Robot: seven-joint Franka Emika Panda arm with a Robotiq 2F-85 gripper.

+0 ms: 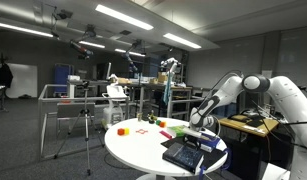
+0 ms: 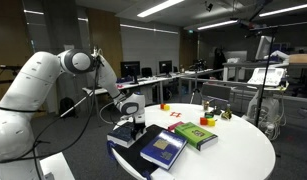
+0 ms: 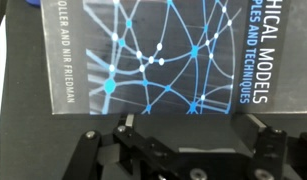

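A dark-covered book with a blue network picture fills the upper part of the wrist view, lying flat on a black surface. Below its near edge my gripper is open, fingers wide apart and nothing visible between them. From exterior view 2, the gripper hangs low at the left of the round table, beside a blue-and-white book. Whether this is the same book as in the wrist view, I cannot tell. In exterior view 1 the gripper is just above the black tray-like object.
A green book lies right of the blue one. Small red and yellow items stand toward the table's back. The white table is clear at its right. In exterior view 1, a tripod stands left of the table.
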